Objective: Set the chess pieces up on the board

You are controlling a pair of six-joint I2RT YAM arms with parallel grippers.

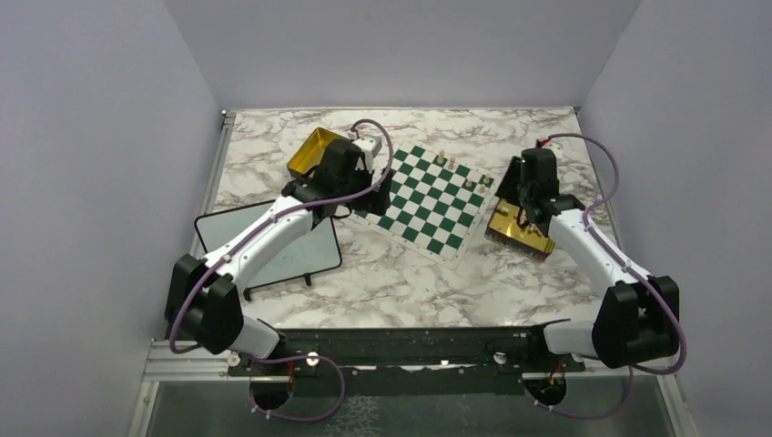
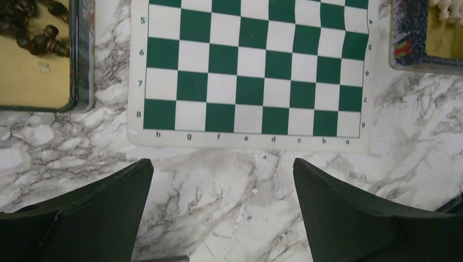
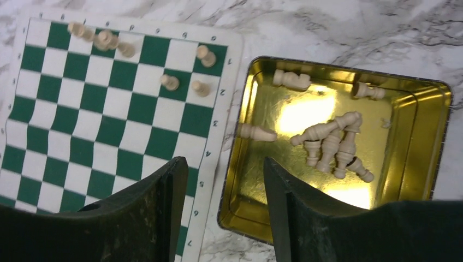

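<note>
The green and white chessboard [image 1: 428,200] lies flat mid-table. Several pale pieces stand near one corner of it, among them a pawn [image 3: 170,82] and a piece on the corner square [image 3: 206,55]. More pale pieces, such as a long one [image 3: 326,129], lie loose in the right gold tray [image 3: 415,153]. My right gripper is above the board's edge and that tray, its fingers parted with nothing between them. Dark pieces [image 2: 41,43] lie in the left gold tray [image 1: 315,146]. My left gripper is open and empty, over bare marble beyond the board's edge.
A whiteboard [image 1: 282,250] lies at the left, partly under my left arm. Bare marble [image 1: 410,296] stretches along the front of the table. The right tray's raised walls stand close beside the board.
</note>
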